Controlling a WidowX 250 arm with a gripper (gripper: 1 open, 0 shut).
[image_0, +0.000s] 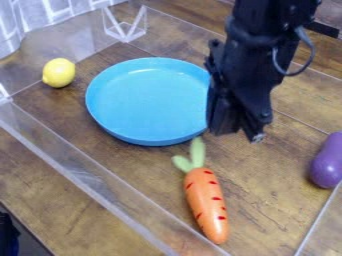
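A blue plate (140, 100) rests on the wooden table. An orange toy carrot (206, 204) with green leaves lies below it, nearer the front. My dark gripper (235, 125) hangs over the plate's right edge, above and behind the carrot; its fingertips are dark and blurred, so whether they are apart cannot be made out. The carrot is clear of the gripper.
A yellow lemon (58, 73) sits left of the plate, and a purple eggplant (329, 160) at the right edge. Clear plastic walls (91, 187) border the work area. Bare wood lies around the carrot.
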